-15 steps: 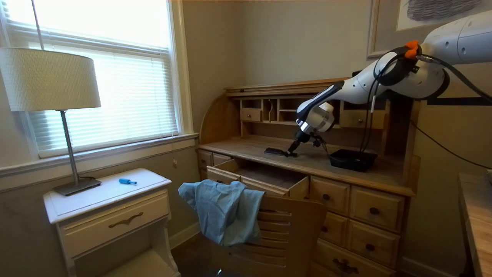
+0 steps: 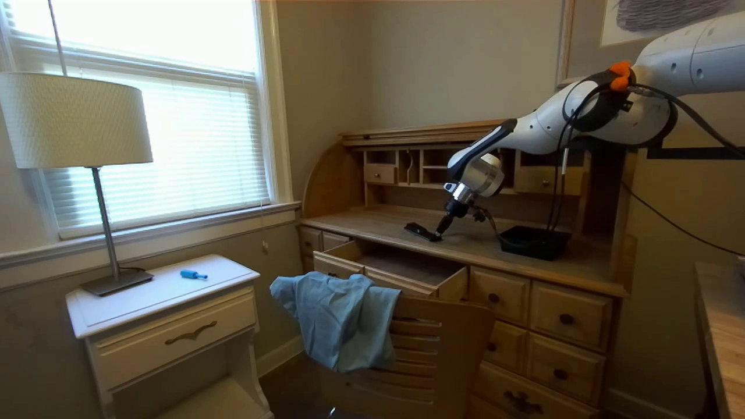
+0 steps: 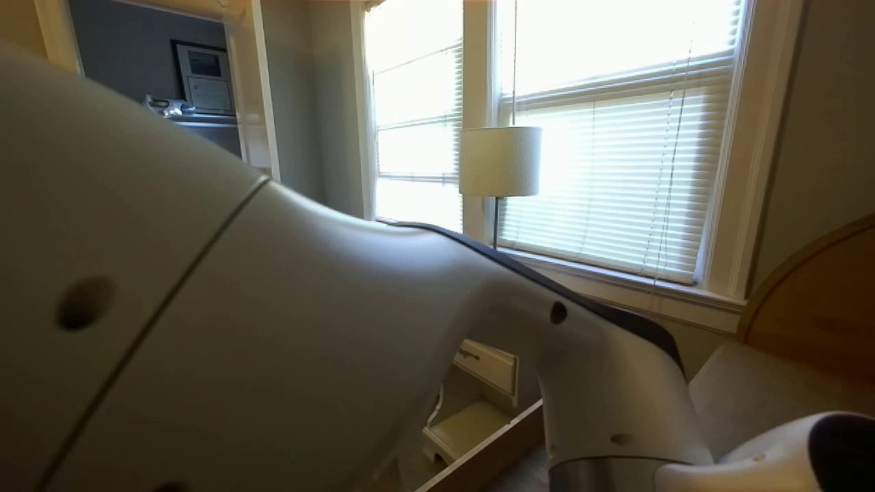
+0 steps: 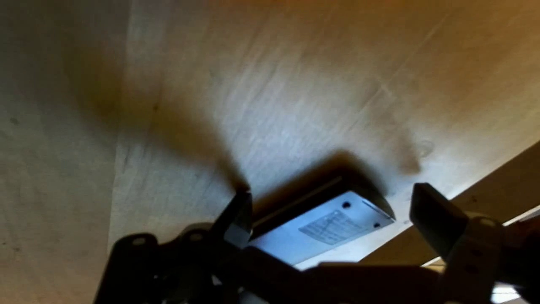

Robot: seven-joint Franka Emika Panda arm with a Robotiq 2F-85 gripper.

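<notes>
My gripper stands open low over the wooden desk top, its fingers apart on either side of a dark object (image 4: 324,228). This object, possibly a stapler, has a pale grey face with a printed label and two small holes turned up toward the wrist camera. Its near end is hidden behind the gripper's body. In exterior view 1 the same dark object (image 2: 421,231) lies close to the desk's front edge, right beside the gripper (image 2: 441,231). Whether a finger touches it cannot be told.
A desk drawer (image 2: 412,264) is pulled out below the front edge. To the right of the gripper sits a black tray (image 2: 535,242). A chair with a blue cloth (image 2: 342,314) stands in front. Behind the gripper, the desk top (image 2: 398,216) is clear.
The dark object has turned and now slants down toward the front edge, where it lay flatter across the view before. My gripper has shifted slightly left and toward the front.
</notes>
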